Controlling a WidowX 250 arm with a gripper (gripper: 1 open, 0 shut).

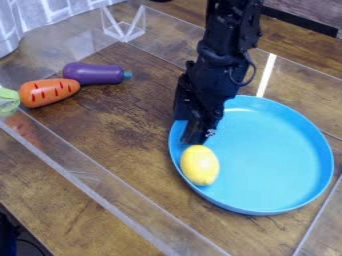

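Note:
My black gripper (pixel 201 128) points down over the left part of a blue plate (pixel 274 170), its tip low just behind a yellow lemon-shaped object (pixel 201 165). The fingers are dark and overlap in this view, so I cannot tell how far apart they stand or whether anything is between them.
A purple eggplant toy (pixel 91 73) and an orange carrot toy (pixel 47 92) lie on the wooden surface at the left. Clear plastic edges run around the work area. The wood between the toys and the plate is clear.

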